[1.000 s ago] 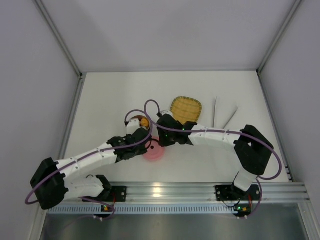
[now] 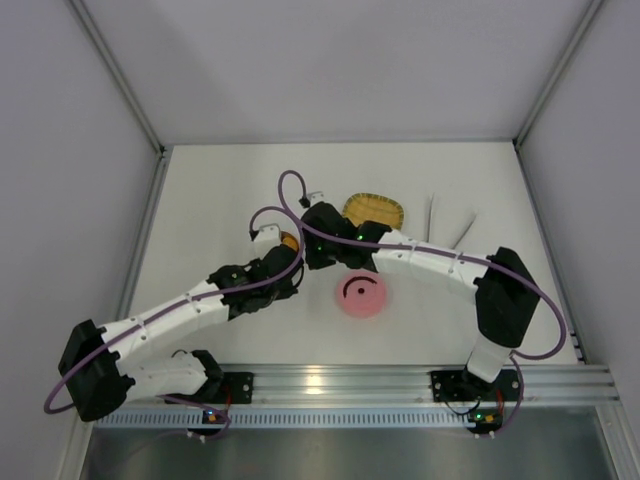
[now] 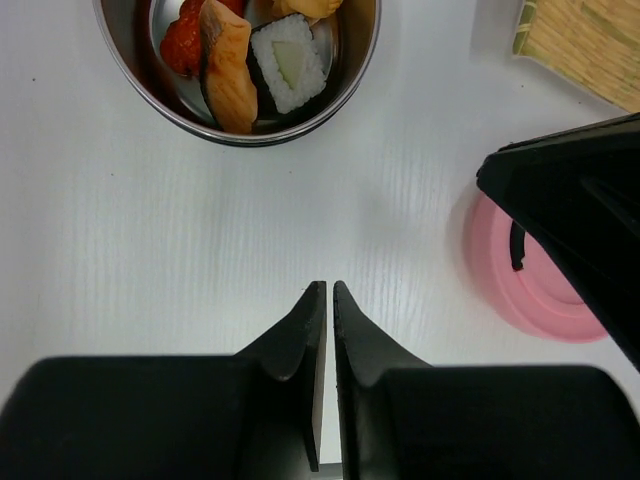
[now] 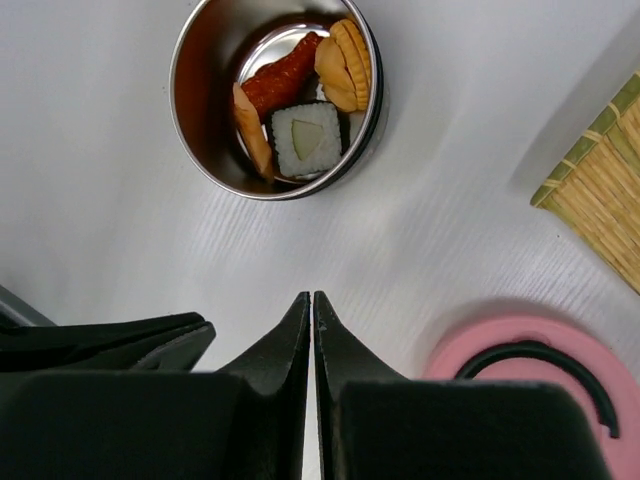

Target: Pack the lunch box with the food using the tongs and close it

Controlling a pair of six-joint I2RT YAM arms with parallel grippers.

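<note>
The round lunch box (image 3: 132,70) stands uncovered on the table, holding salmon, a rice roll (image 4: 305,140) and other food. Its pink lid (image 2: 361,300) with a black curved handle lies apart from it, to the lower right in the top view. In the left wrist view the pink lid (image 3: 487,255) is partly behind a dark finger of the other arm. My left gripper is shut with nothing between its fingertips, over bare table near the box. My right gripper is also shut and empty, the lid outside its fingers.
A woven yellow basket (image 2: 373,211) sits beyond the right arm. Two thin pale sticks (image 2: 430,218) lie farther right. Both grippers are very close together near mid-table; the far left and far right table areas are otherwise clear.
The lid was between both grippers beside the box; now it is out of both, farther right. The fingers of my right gripper closed without getting hold of the pink lid. The right gripper moved left and farther back.
</note>
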